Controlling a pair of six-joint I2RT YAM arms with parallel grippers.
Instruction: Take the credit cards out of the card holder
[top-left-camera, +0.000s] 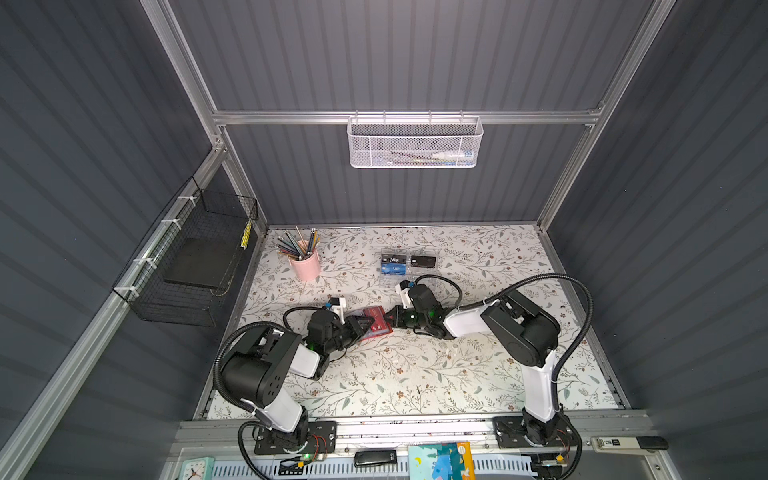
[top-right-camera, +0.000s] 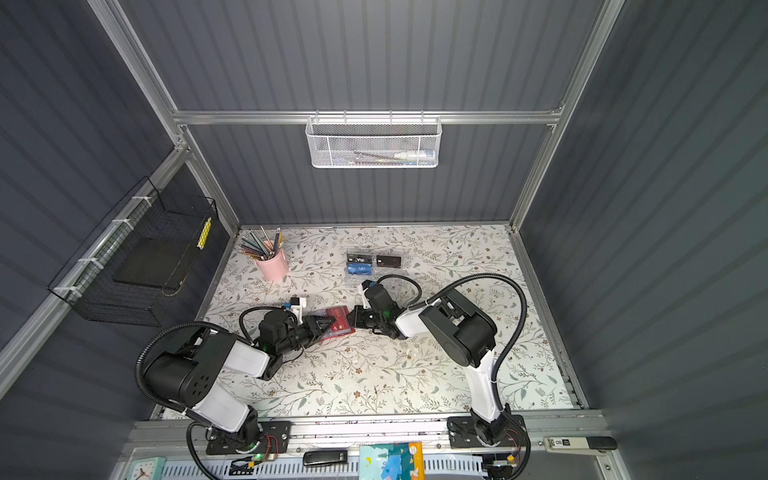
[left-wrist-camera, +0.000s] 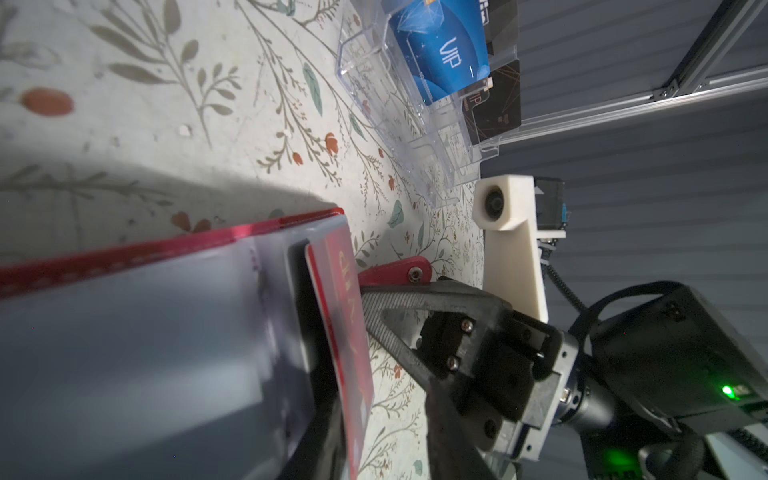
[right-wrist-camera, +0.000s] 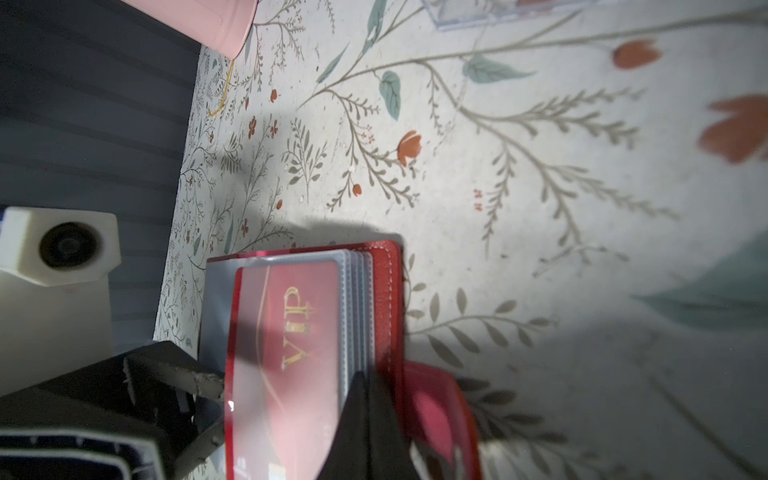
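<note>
The open red card holder (top-left-camera: 373, 333) lies on the table between both grippers, with clear sleeves inside. In the right wrist view a red VIP card (right-wrist-camera: 286, 352) sits in its top sleeve. My left gripper reaches in from the left with its fingers parted, the edge of the red card (left-wrist-camera: 345, 320) showing in the gap between them; whether they touch it is unclear. From the other side my right gripper is shut at the holder's stitched edge, nothing visible between its fingers. The fold of the holder is partly hidden by the left gripper.
Behind the grippers stands a clear card tray (top-left-camera: 386, 278) holding a blue card (top-left-camera: 393, 269) and black cards (top-left-camera: 424, 261). A pink pencil cup (top-left-camera: 305, 266) is at the back left. The table's front and right are largely free.
</note>
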